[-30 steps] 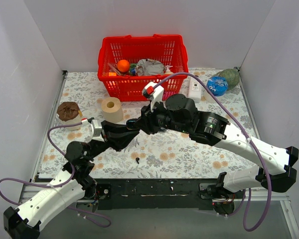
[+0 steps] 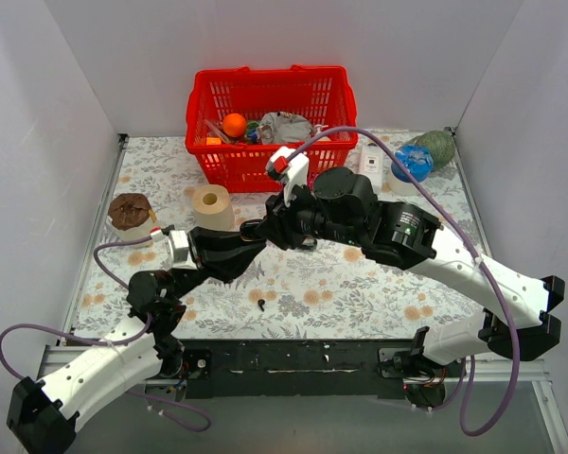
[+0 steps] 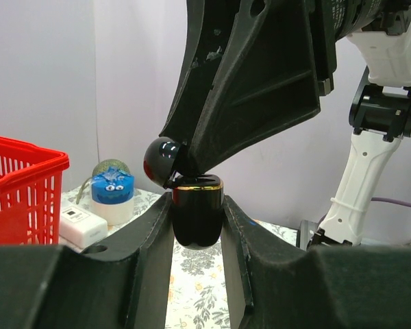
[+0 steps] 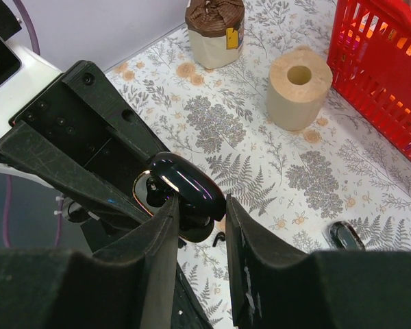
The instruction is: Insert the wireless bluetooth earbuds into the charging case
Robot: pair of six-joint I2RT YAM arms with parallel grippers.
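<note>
My left gripper is shut on the glossy black charging case (image 3: pixel 197 218), which it holds up above the table. The lid (image 4: pixel 190 184) of the case stands open, its rounded shell showing in the right wrist view. My right gripper is at the lid's edge, its fingers part open with a narrow gap and the lid's corner between or against the tips. In the left wrist view the right fingers (image 3: pixel 243 103) come down right beside the lid. A small black earbud (image 2: pixel 261 304) lies on the table below. The inside of the case is mostly hidden.
A red basket (image 2: pixel 227 170) with mixed items stands at the back. A paper roll (image 2: pixel 213 208), a brown-topped container (image 2: pixel 130 213), a white box (image 2: pixel 371 165) and a dark rounded object (image 4: pixel 346 235) are on the table. The front middle is mostly clear.
The right gripper has shifted slightly at the case, a little left and toward the back. The left arm and case have hardly moved, and the small earbud on the table is unmoved.
</note>
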